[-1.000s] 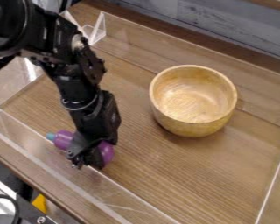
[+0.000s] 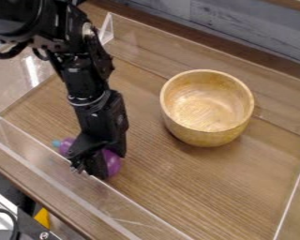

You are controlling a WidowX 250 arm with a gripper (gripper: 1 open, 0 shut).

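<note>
The black robot arm reaches down from the upper left to the lower left of the wooden table. Its gripper (image 2: pixel 93 154) is shut on a purple object (image 2: pixel 109 162) near the clear front edge. A small teal tip of that object shows at its left end; much of it is hidden behind the fingers.
A wooden bowl (image 2: pixel 205 106) stands at the right of centre. The table (image 2: pixel 216 187) is bare at the lower right and behind the arm. Clear low walls run along its edges, with cables and a yellow item beyond the lower left edge.
The arm has shifted slightly and stands more upright. The purple object in the gripper has turned a little and is more hidden behind the fingers. The bowl has not moved.
</note>
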